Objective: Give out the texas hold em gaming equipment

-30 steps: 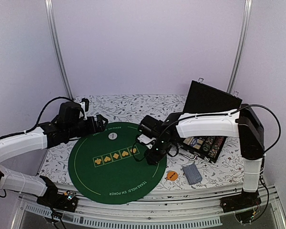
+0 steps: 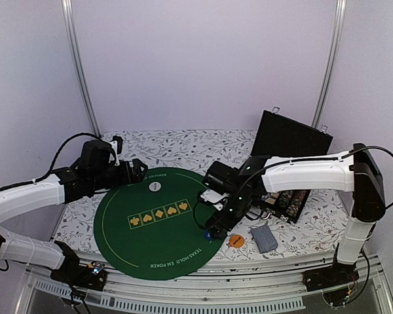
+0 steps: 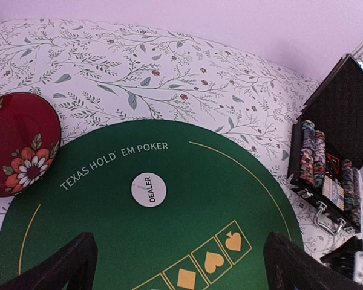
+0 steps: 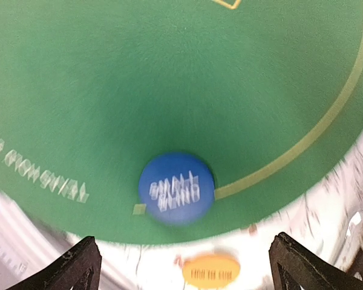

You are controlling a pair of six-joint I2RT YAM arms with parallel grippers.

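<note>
The round green poker mat [image 2: 144, 242] covers the left middle of the table. A white dealer button [image 3: 149, 190] lies on its far part. On the mat's near right edge is a blue disc [image 4: 176, 188] with white lettering, blurred in the right wrist view. My right gripper [image 2: 216, 227] hovers over that edge, open and empty. Just off the mat lies an orange disc [image 2: 236, 241], and right of it a blue-grey deck of cards [image 2: 264, 239]. Above the mat's far left side hangs my left gripper [image 2: 136, 171], open with nothing between its fingers.
An open black case [image 2: 293, 139] with chip rows [image 3: 313, 151] stands at the back right, partly behind my right arm. A red flowered round object [image 3: 21, 145] sits at the mat's far left. The patterned table [image 2: 177, 147] is clear behind the mat.
My right gripper moved towards the mat's near right edge and slightly right. The blue disc now shows there, where the mat was bare. The left arm stayed still.
</note>
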